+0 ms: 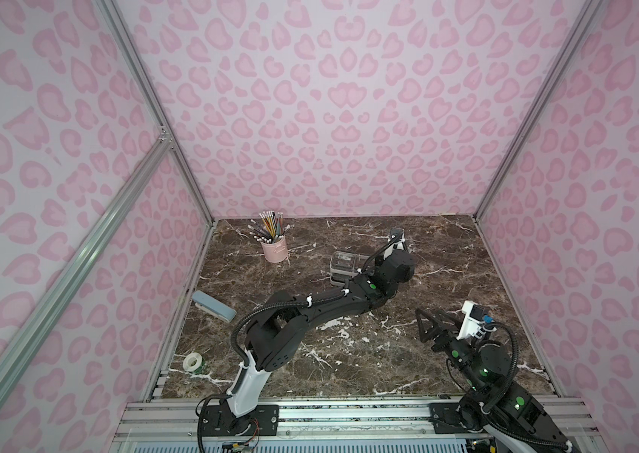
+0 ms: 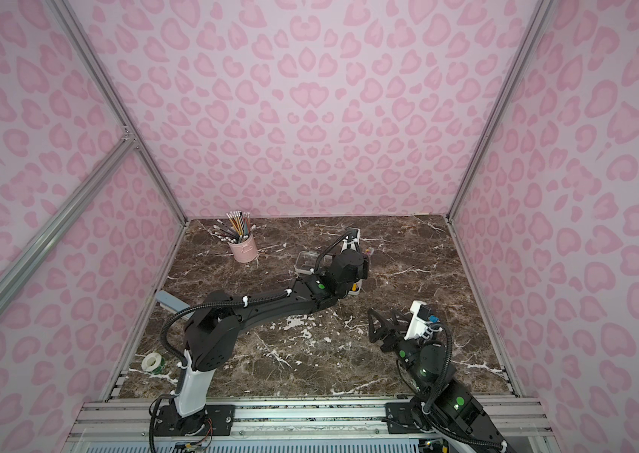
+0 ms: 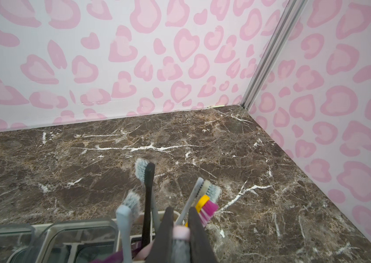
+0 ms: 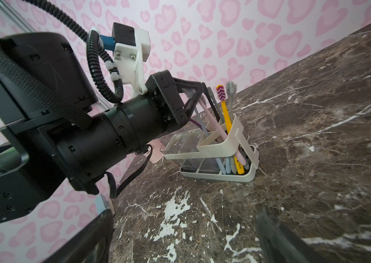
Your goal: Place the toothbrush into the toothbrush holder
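Note:
In the right wrist view the cream holder (image 4: pixel 211 151) stands on the marble surface with several toothbrushes in it, among them a yellow one (image 4: pixel 223 107). My left gripper is low over the holder's brush end, shut on a toothbrush whose pink-and-grey end (image 3: pixel 181 236) shows between its fingers; how far that brush is inside the holder is unclear. In both top views the left arm hides much of the holder. My right gripper (image 1: pixel 432 321) hangs open at the front right, with nothing between its fingers.
A pink cup of pens (image 1: pixel 274 249) stands at the back left. A blue-grey box (image 1: pixel 213 305) and a tape roll (image 1: pixel 192 362) lie at the left edge. The right side of the surface is mostly clear.

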